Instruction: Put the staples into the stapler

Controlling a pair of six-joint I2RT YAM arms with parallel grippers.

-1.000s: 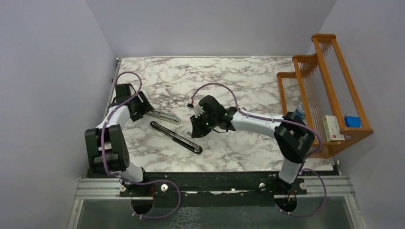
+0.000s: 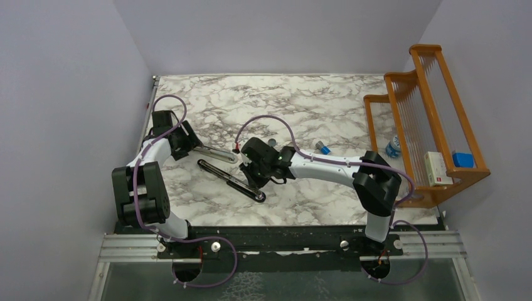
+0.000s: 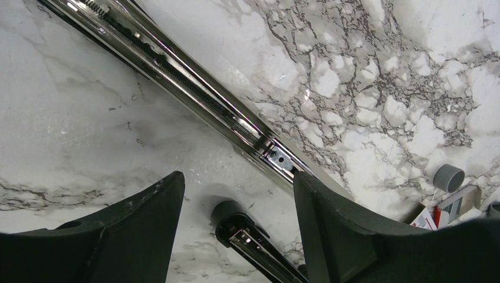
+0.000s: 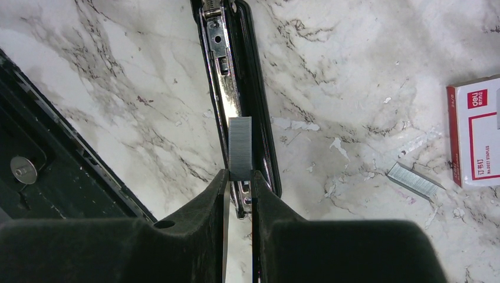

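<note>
A long black stapler (image 2: pixel 231 180) lies opened out on the table, its metal channel (image 4: pixel 228 88) bare in the right wrist view. My right gripper is shut on a grey strip of staples (image 4: pixel 240 144), lined up over the channel's near part; whether it touches the metal cannot be told. Another long, silver-grey stapler piece (image 2: pixel 216 153) lies behind, with a spring (image 3: pixel 194 88) along its open channel. My left gripper stands open at its left end; the right finger (image 3: pixel 312 206) covers part of it, and the black stapler's end shows between the fingers.
A second staple strip (image 4: pixel 414 180) lies loose beside the staple box (image 4: pixel 480 132). A grey cap (image 2: pixel 271 142) and a blue-ended item (image 2: pixel 322 147) lie farther back. The wooden rack (image 2: pixel 426 119) stands at right; the rear table is otherwise clear.
My right gripper has moved left and toward the front, bringing the staple strip from beside the black stapler to over its channel. The left arm looks still.
</note>
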